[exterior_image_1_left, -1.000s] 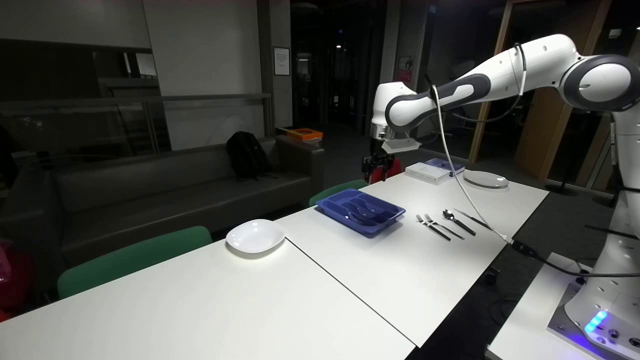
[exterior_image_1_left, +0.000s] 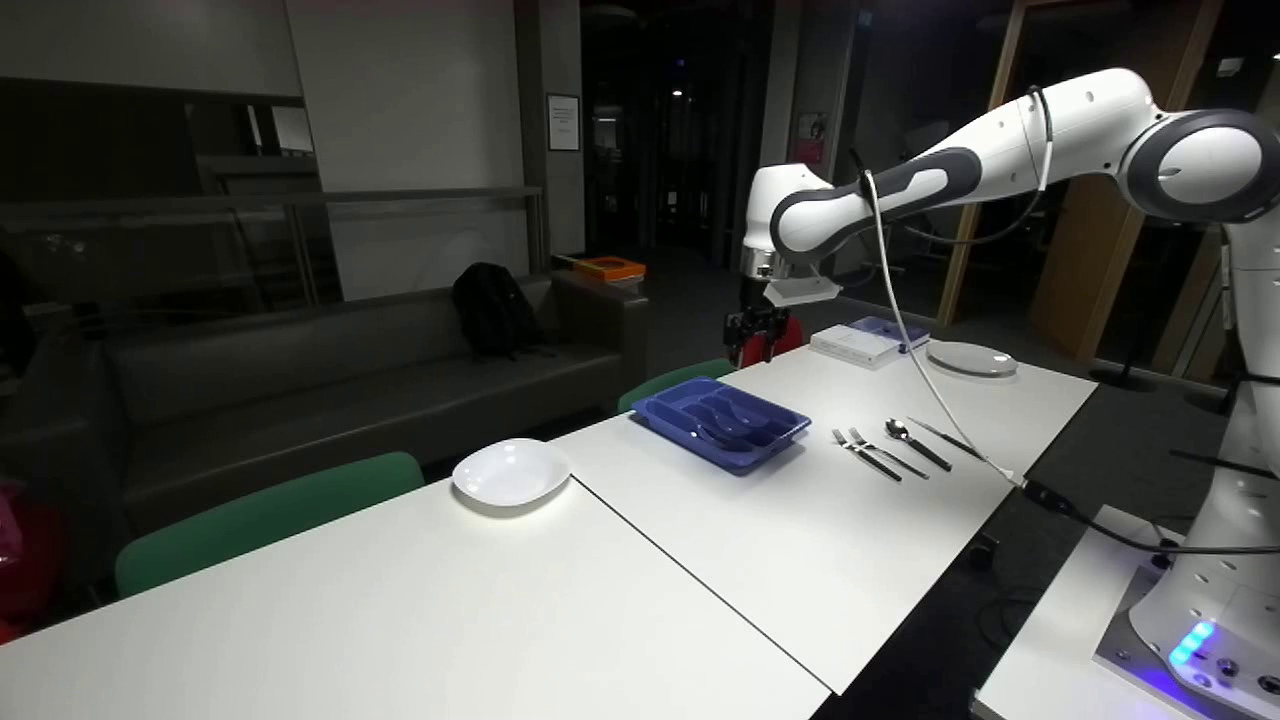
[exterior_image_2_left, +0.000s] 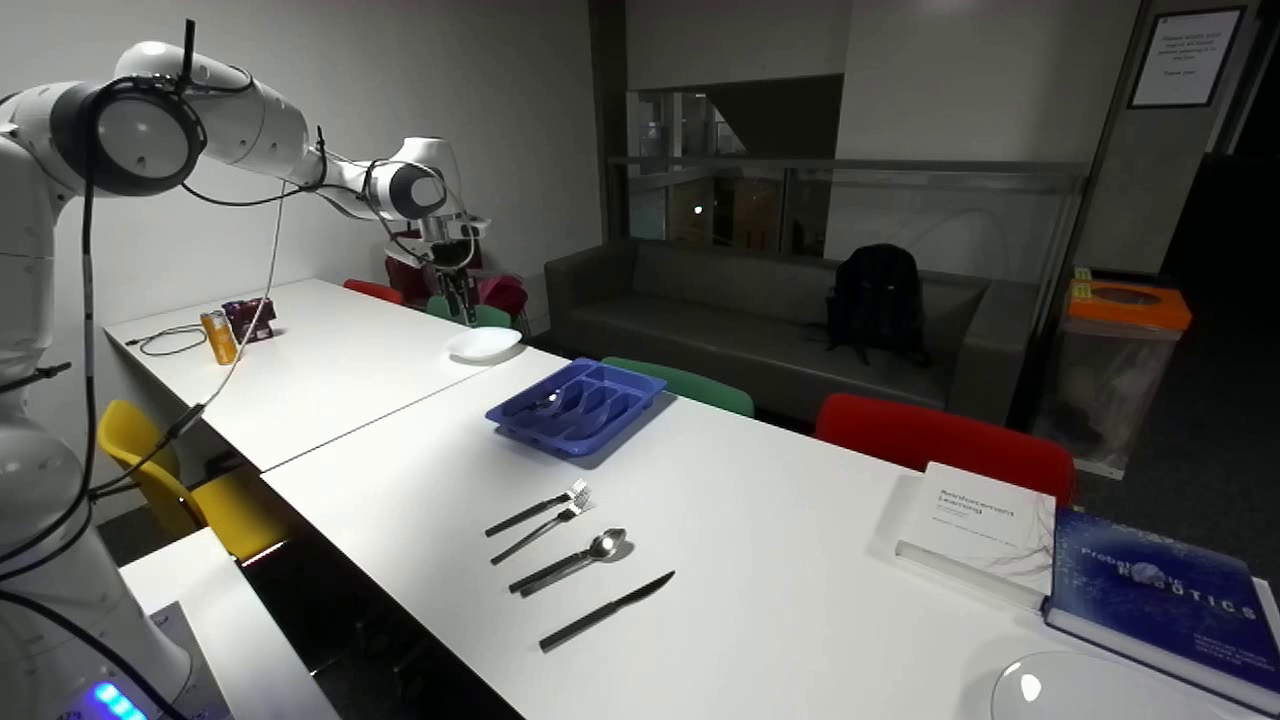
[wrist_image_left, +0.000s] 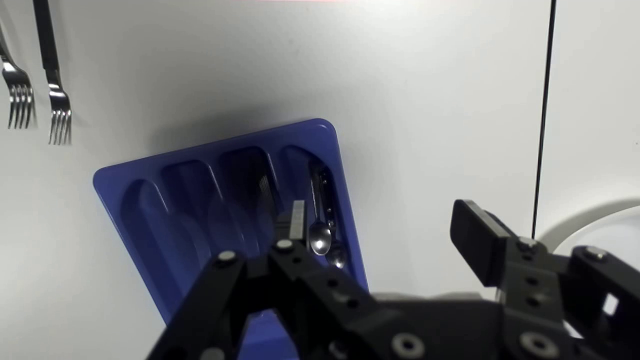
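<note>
My gripper stands open and empty, its two dark fingers spread wide apart in the wrist view. It hangs well above the table, over the area of the blue cutlery tray (wrist_image_left: 219, 144). One compartment of that tray, along its right edge in the wrist view, holds a small spoon (wrist_image_left: 320, 238) and other cutlery; fork tines show faintly in the compartment beside it. Loose on the table lie two forks (exterior_image_2_left: 528, 516), spoons (exterior_image_2_left: 570, 562) with dark handles and a knife (exterior_image_2_left: 607, 610). The near finger hides part of the tray in the wrist view.
A white bowl (exterior_image_1_left: 512, 473) stands beyond the table seam. Books (exterior_image_2_left: 978, 528), a light plate (exterior_image_2_left: 1080, 690), an orange can (exterior_image_2_left: 220, 337) and a dark red packet (exterior_image_2_left: 250, 318) sit toward the ends. The table between tray and books is clear.
</note>
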